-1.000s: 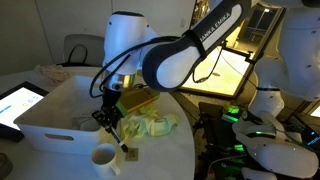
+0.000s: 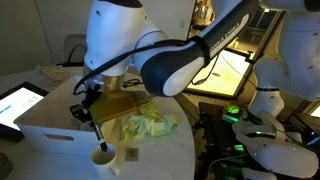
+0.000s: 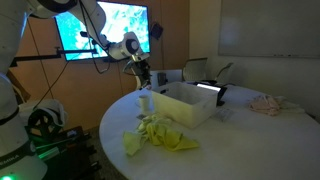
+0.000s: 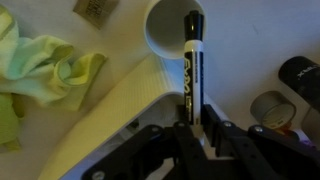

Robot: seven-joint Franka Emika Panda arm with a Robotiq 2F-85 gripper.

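Note:
A black-and-white marker (image 4: 193, 80) is held lengthwise in my gripper, whose fingers are shut on its rear part. In exterior view 1 the marker (image 2: 98, 131) slants down from the gripper (image 2: 88, 112), its lower end at the mouth of a white mug (image 2: 106, 162). From the wrist, the marker's far end overlaps the opening of the mug (image 4: 160, 46). Whether that end is inside the mug or just above it, I cannot tell. The mug stands upright on the table in exterior view 2 (image 3: 145, 103).
A large white box (image 2: 52, 138) stands behind the mug. Yellow-green cloth (image 2: 150, 124) lies to the right in exterior view 1. A dark cylinder (image 4: 299, 75) and a grey tape roll (image 4: 272, 109) sit across from the cloth. Much of the table (image 3: 245, 150) is clear.
My gripper has moved left in exterior view 1, carrying the marker. Its lower end has shifted from the mug's right side to the mug's mouth. The mug has stayed put.

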